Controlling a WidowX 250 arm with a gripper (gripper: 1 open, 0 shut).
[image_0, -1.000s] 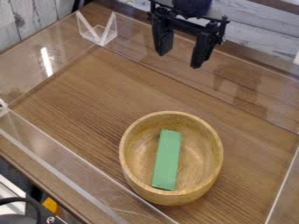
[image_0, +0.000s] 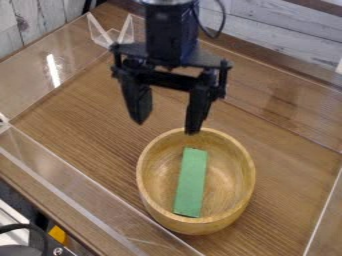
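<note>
My black gripper (image_0: 166, 100) hangs in the upper middle of the camera view, open, with its fingers apart above and behind a beige round bowl (image_0: 154, 193). In the bowl lies a green rectangular block (image_0: 190, 182), lengthwise toward the viewer. Nothing shows between the fingers.
The wooden surface (image_0: 80, 130) is clear to the left and right of the bowl. Pale walls border it at the back. A clear angular object at the upper left is partly in view. A black cable shows at the bottom left corner.
The gripper has come from the back of the surface toward the viewer and now looms larger, close to the bowl. The bowl and green block have not moved.
</note>
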